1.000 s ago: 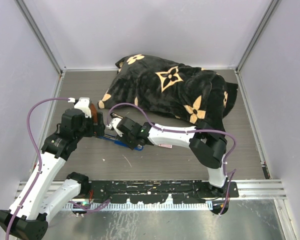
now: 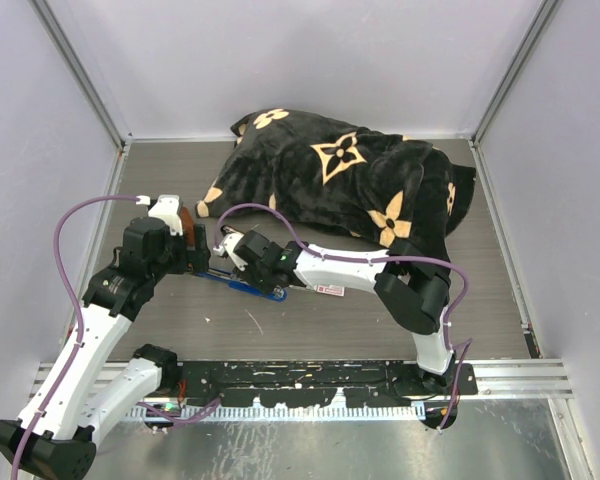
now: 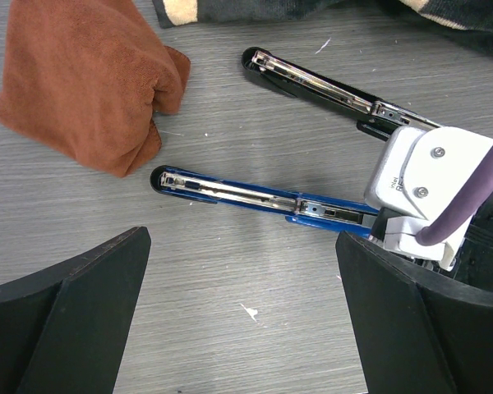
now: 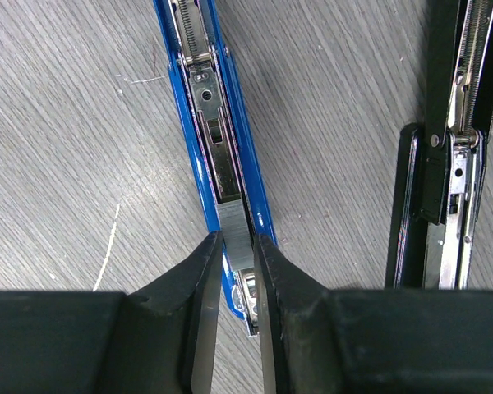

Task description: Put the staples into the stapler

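The blue stapler (image 4: 259, 205) lies opened out on the table, its metal channel facing up. A short grey strip of staples (image 4: 234, 226) sits in that channel, toward the near end. Over the strip, my right gripper stands slightly open, one fingertip at each side; whether the pads touch the strip I cannot tell. My left gripper is wide open with nothing between its fingers, above bare table. In the left wrist view the right arm hides the right end of the blue stapler (image 3: 246, 195).
Behind the blue stapler lies an opened black stapler (image 3: 312, 82). A brown cloth (image 3: 86, 82) is at the left, and a dark patterned blanket (image 2: 320, 175) covers the back. A small white-and-red box (image 2: 330, 290) lies under the right arm. The front of the table is clear.
My right arm has shifted very slightly near the blue stapler. The left arm and the other things look the same.
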